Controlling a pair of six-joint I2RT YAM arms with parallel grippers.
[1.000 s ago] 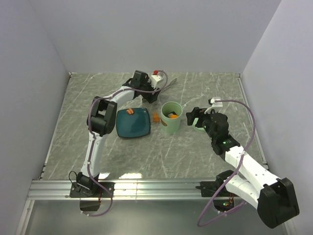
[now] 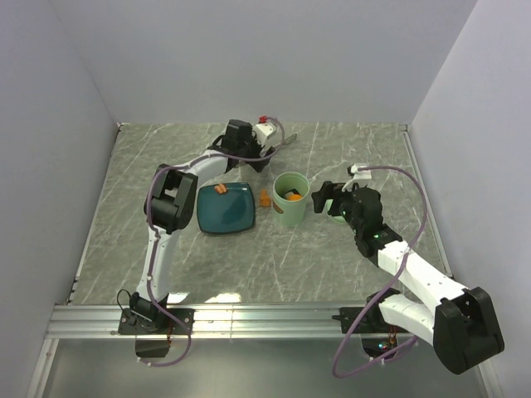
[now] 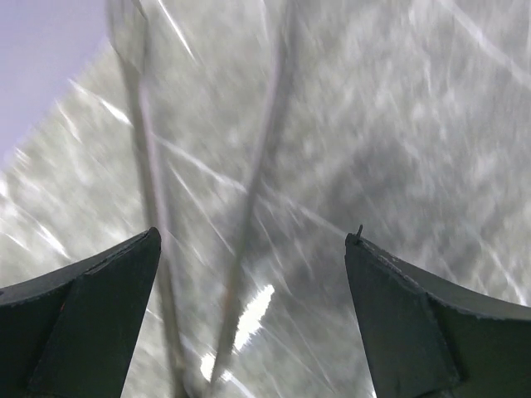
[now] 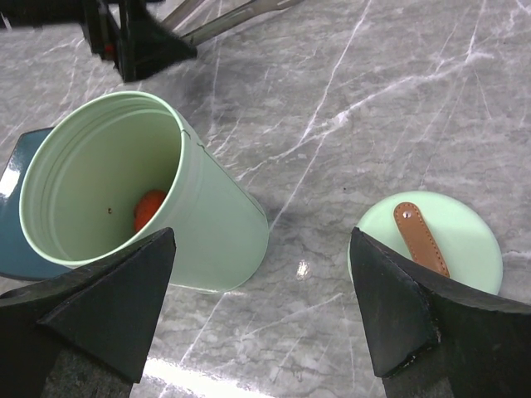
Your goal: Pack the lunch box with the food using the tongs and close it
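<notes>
A light green round container (image 2: 291,212) stands upright mid-table with orange and dark pieces inside; in the right wrist view its wall (image 4: 217,224) hides most of them. Its likely lid, a green disc (image 4: 377,222) with a brown strap, lies flat to the right. My open right gripper is above the table between container and disc, nothing between its fingers. Behind the container, my left gripper (image 2: 264,161) is open over metal tongs (image 2: 289,139). In the left wrist view the two blurred arms of the tongs (image 3: 249,207) run between the spread fingers, not gripped.
A dark teal plate (image 2: 226,214) with an orange piece (image 2: 221,188) on it lies left of the container. Another orange piece (image 2: 265,199) sits between them. A small red thing (image 2: 264,118) is at the back. The front and right table are otherwise bare.
My right gripper has shifted slightly left, toward the container. The left gripper has moved only a little around the tongs. The container, plate and food pieces stay put.
</notes>
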